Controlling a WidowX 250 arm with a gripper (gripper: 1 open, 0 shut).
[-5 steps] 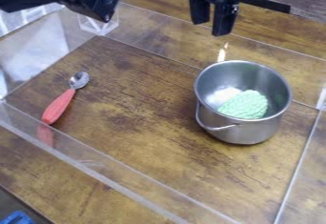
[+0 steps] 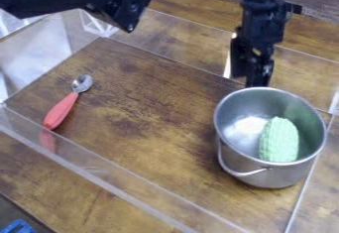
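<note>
My black gripper (image 2: 252,63) hangs open just above the back rim of a steel pot (image 2: 239,158) on the right. A pale green, ribbed piece (image 2: 280,141) lies inside the pot. Whether the fingertips touch the rim is hard to tell.
A red-handled spoon (image 2: 62,107) lies at the left on the wooden table (image 2: 133,148). Clear plastic walls edge the work area. The middle of the table is clear. A blue object (image 2: 16,227) sits at the bottom left corner.
The gripper has come down toward the pot. The pot has moved down and to the right in view, and the green piece inside now stands lengthwise.
</note>
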